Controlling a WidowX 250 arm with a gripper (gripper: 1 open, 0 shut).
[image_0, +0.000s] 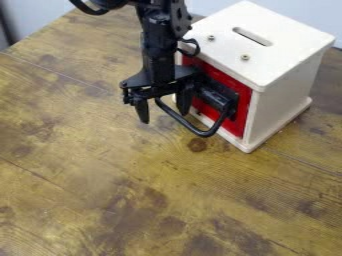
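Note:
A white box (283, 70) stands at the upper right with a red front (235, 122) carrying a black fixture and a curved black bar (198, 128) that hangs out toward the lower left. My black gripper (163, 106) is at the box's front, its fingers pointing down either side of the bar's upper end, apparently apart; whether it touches the bar cannot be told.
The wooden table (94, 190) is clear across the left and the foreground. A pale wall edge shows at the top left behind the table.

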